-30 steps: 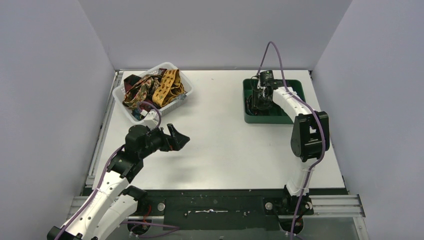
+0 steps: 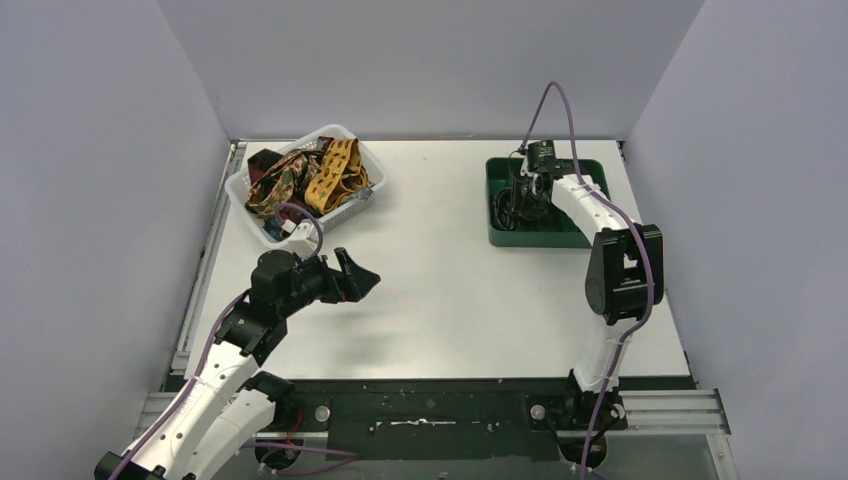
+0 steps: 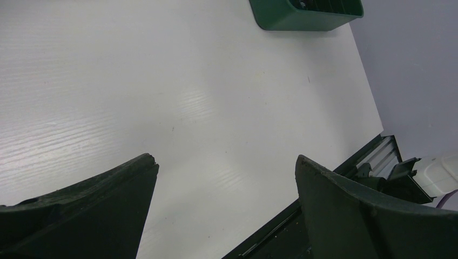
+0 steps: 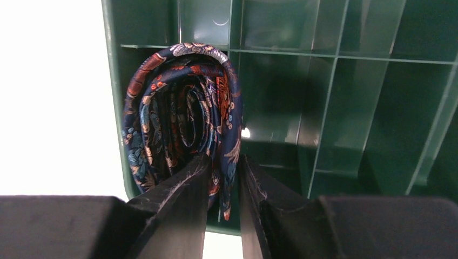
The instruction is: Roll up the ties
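A rolled dark blue tie with a red and pale floral pattern (image 4: 135, 145) stands on edge in the left compartment of the green divided box (image 4: 115, 108). My right gripper reaches down into the box with its fingers part open. One outer layer of the roll passes between them, with a gap showing on its left side. In the top view, unrolled ties (image 2: 290, 180) lie heaped in the white basket (image 2: 351, 207). My left gripper stands open over bare table, nothing between its fingers.
Empty compartments fill the right part of the green box (image 2: 540, 239). Between basket and box the white table (image 2: 440, 270) is clear. Grey walls close in the back and both sides.
The right arm shifted slightly right, staying over the left part of the green box. The left arm and the basket have not moved.
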